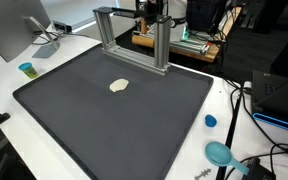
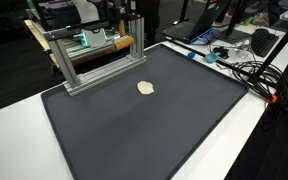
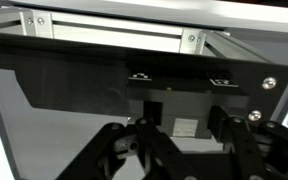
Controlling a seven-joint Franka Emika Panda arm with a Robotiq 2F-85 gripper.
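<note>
A dark panel (image 3: 74, 83) with screws along its right end spans the wrist view. My gripper stands at its near side, its dark fingers (image 3: 222, 122) around a black block (image 3: 166, 98) at the panel's middle. The fingers look shut on this block; its far parts are blurred and its exact shape is unclear. An aluminium frame (image 1: 162, 68) stands at the back edge of the grey mat in exterior view 1. Dark parts at the top of that view hide the gripper there, and it cannot be made out in exterior view 2 either.
A beige flat piece (image 1: 118, 85) lies on the grey mat (image 1: 104, 125), which is otherwise clear. A green-and-blue cup (image 1: 27, 70) stands at the left. A blue lid (image 1: 210, 121) and a teal round thing (image 1: 219, 154) lie right of the mat, near cables.
</note>
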